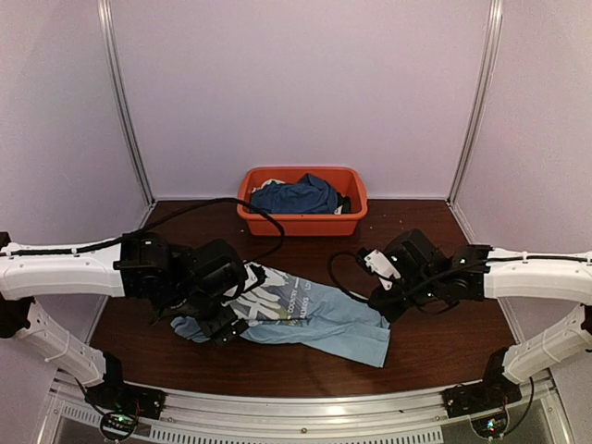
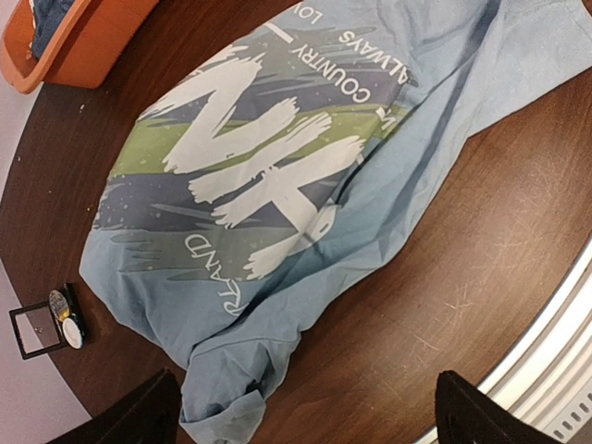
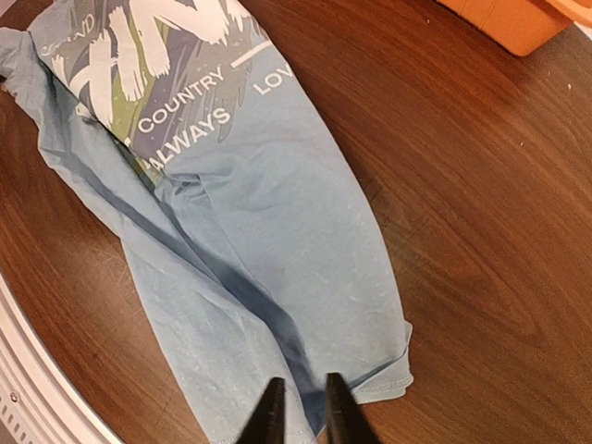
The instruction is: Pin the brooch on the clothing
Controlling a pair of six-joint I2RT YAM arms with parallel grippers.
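Note:
A light blue garment [image 1: 319,319] with a printed front lies creased on the table, its bottom hem towards the right. My left gripper is above its left part, fingers wide apart and nothing between them. Over the right end is my right gripper, with a narrow gap between its blurred fingers and nothing seen held. A small dark item [image 2: 67,316] with a round face and a rectangular black frame lies left of the garment in the left wrist view; I cannot tell if it is the brooch. No brooch is recognizable on the visible cloth.
An orange-red bin [image 1: 302,225] with dark blue cloth [image 1: 296,195] inside stands at the back. Bare brown table [image 1: 435,342] shows to the right and in front, where a metal rail [image 1: 305,408] runs along the edge.

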